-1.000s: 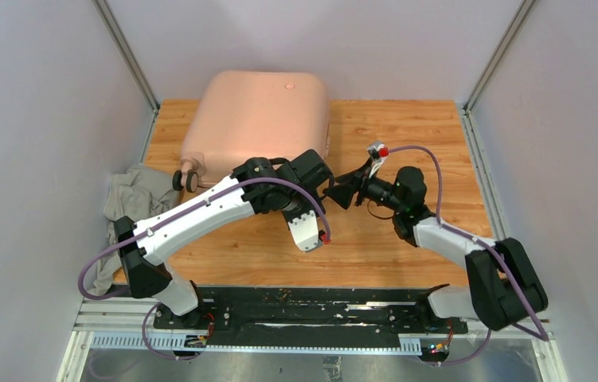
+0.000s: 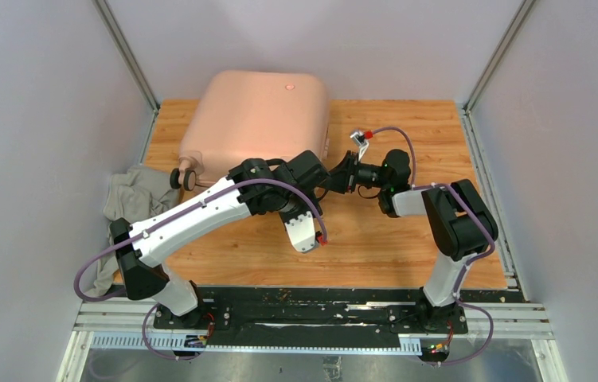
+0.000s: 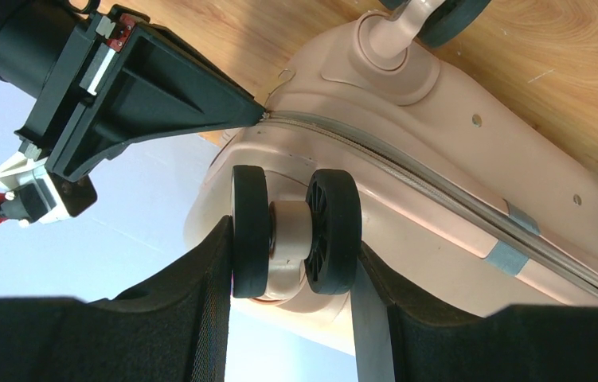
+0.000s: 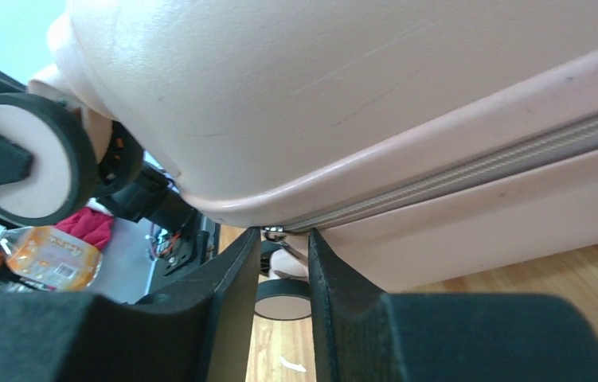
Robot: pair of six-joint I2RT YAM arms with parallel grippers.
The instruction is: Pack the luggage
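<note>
A pink hard-shell suitcase (image 2: 252, 119) lies closed toward the back left of the wooden floor. In the left wrist view my left gripper is shut on a suitcase wheel (image 3: 333, 231) at a corner. My right gripper is at the suitcase's zipper seam (image 4: 470, 167), its fingertips close together, part open, around the metal zipper pull (image 4: 275, 232); whether it grips the pull I cannot tell. The right gripper also shows at the upper left of the left wrist view.
A grey cloth (image 2: 132, 203) lies along the left edge. Bare wooden floor (image 2: 383, 247) is free at the front and right. Walls enclose the back and both sides.
My right arm has moved up and toward the suitcase, bringing its gripper to the suitcase corner. The left arm and the suitcase have barely moved.
</note>
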